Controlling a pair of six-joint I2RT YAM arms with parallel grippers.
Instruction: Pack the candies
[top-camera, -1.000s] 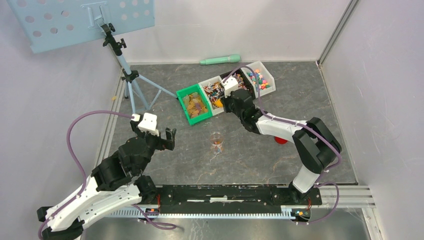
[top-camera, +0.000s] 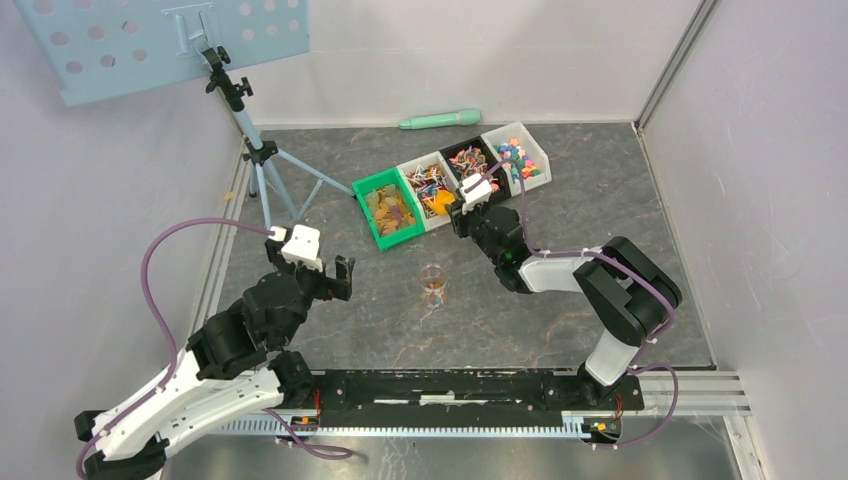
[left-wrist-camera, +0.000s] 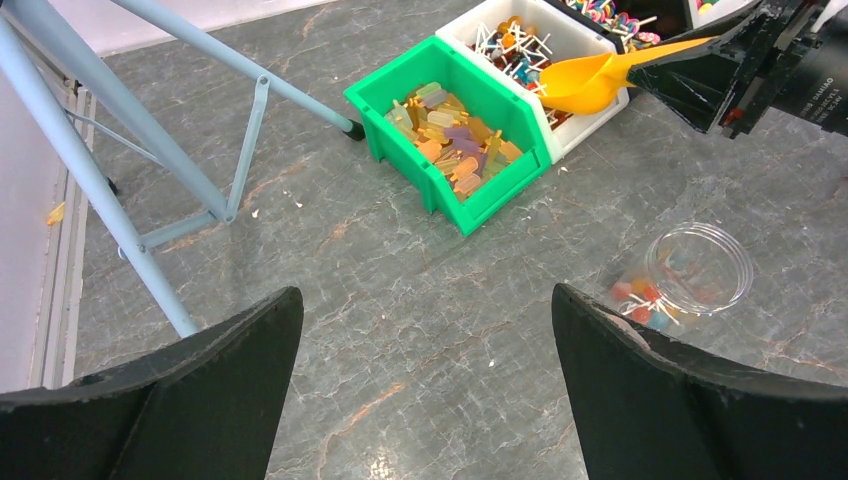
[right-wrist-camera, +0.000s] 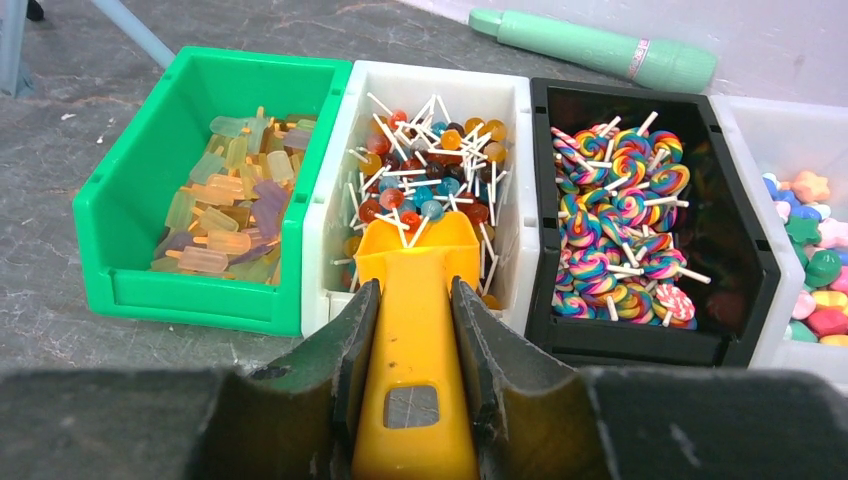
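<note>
My right gripper is shut on the handle of a yellow scoop (right-wrist-camera: 418, 360). The scoop's bowl lies in the white bin (right-wrist-camera: 340, 200) of lollipops (right-wrist-camera: 440, 165), and two or so sticks cross its rim; how much it holds cannot be told. A clear jar (left-wrist-camera: 708, 270) with a few round lollipops at its bottom stands on the table. My left gripper is open above bare table, empty, to the left of the jar.
Beside the white bin stand a green bin (right-wrist-camera: 110, 250) of popsicle-shaped candies and a black bin (right-wrist-camera: 735, 300) of swirl lollipops. Another white bin (top-camera: 540, 160) holds colourful candies. A tripod (top-camera: 262, 160) is at left, a green bottle (top-camera: 440, 119) behind.
The right gripper and wrist have shifted slightly right and towards the front in the top view. A red object under the right forearm is now hidden. The left arm has barely moved.
</note>
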